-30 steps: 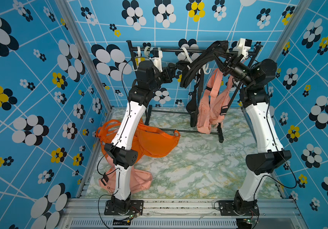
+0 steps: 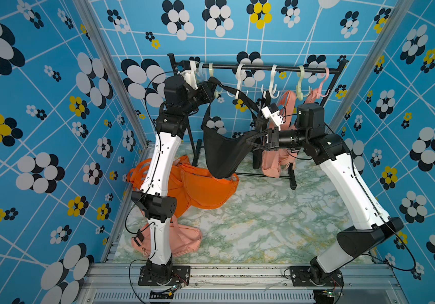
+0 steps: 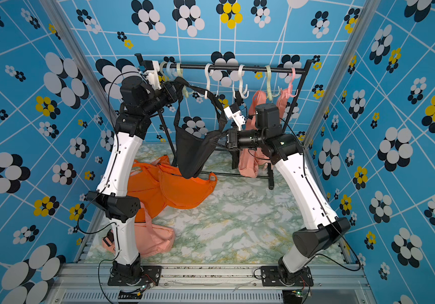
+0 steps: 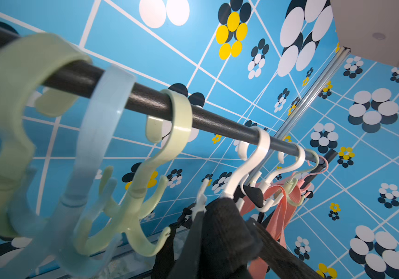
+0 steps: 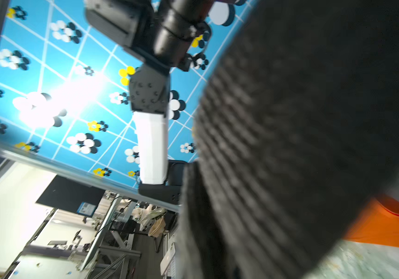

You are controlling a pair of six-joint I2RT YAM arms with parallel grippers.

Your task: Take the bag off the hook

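Observation:
A black bag (image 2: 222, 154) hangs between my grippers below the rack's hooks, its strap looping from one to the other. My left gripper (image 2: 210, 89), below the left hooks, is shut on the strap's upper end. My right gripper (image 2: 257, 136) is shut on the bag's right side, lower down and nearer the front. Dark fabric (image 4: 227, 237) covers the middle bottom of the left wrist view, and blurred ribbed fabric (image 5: 273, 130) fills much of the right wrist view, hiding the fingertips.
The rail (image 2: 258, 66) carries several white, green, blue and pink hooks. Pink and black bags (image 2: 277, 162) hang at its right. An orange bag (image 2: 207, 192) and a pink bag (image 2: 182, 238) lie on the floor at left; the floor's middle right is clear.
My right gripper has come from high at the rail's right down and toward the middle with the black bag, which now hangs lower and opened out. My left gripper has shifted slightly left.

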